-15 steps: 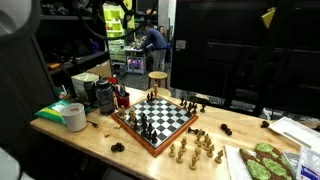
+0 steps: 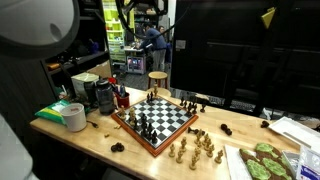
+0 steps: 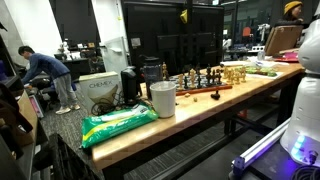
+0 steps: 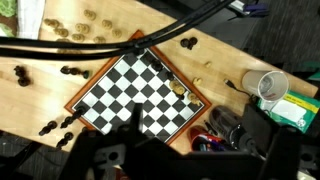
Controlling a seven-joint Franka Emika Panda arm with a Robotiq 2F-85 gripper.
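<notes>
Far below my gripper lies the chessboard [image 4: 110,93] with its brown frame, seen from above in the wrist view. The gripper stands open, dark fingers wide apart, with no piece held between them. Dark chess pieces [image 2: 148,130] stand along the board's near side in exterior view 1. Light pieces [image 2: 197,148] are grouped on the table right of the board, and several more dark pieces [image 2: 190,105] stand behind it. A few pieces sit along one edge of the board in the wrist view.
A white mug [image 2: 74,117], dark jars [image 2: 105,95] and a green bag [image 3: 118,124] crowd one end of the table. At the other end are a green-and-brown tray [image 2: 262,163] and a white tray [image 2: 296,133]. A person [image 3: 46,72] is in the background.
At the upper left of exterior view 1, the white arm has shifted and fills more of the picture. The board, pieces and other table items look unmoved.
</notes>
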